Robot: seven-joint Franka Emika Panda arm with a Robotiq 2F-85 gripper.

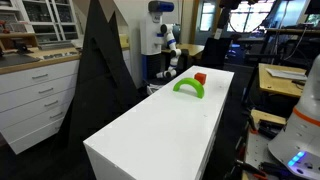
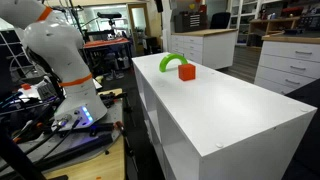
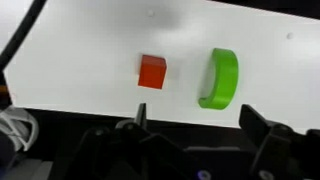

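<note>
A red block [image 3: 152,71] rests on the white tabletop [image 3: 100,50], left of centre in the wrist view. To its right lies a green arch [image 3: 222,80], apart from the block. From outside, the arch [image 1: 189,87] stands upright on the table's far half, with the red block [image 1: 200,78] close by. The other exterior view has the red block [image 2: 187,72] in front of the green arch [image 2: 172,61]. My gripper is above the table near its edge, fingers wide apart and nothing between them. Neither object is touched by it.
Much of the white table [image 1: 150,130] is bare, including its long near end. A black cable [image 3: 22,35] crosses the wrist view's upper left corner. Dark floor shows beyond the table edge. A drawer cabinet [image 1: 35,100] stands apart from the table.
</note>
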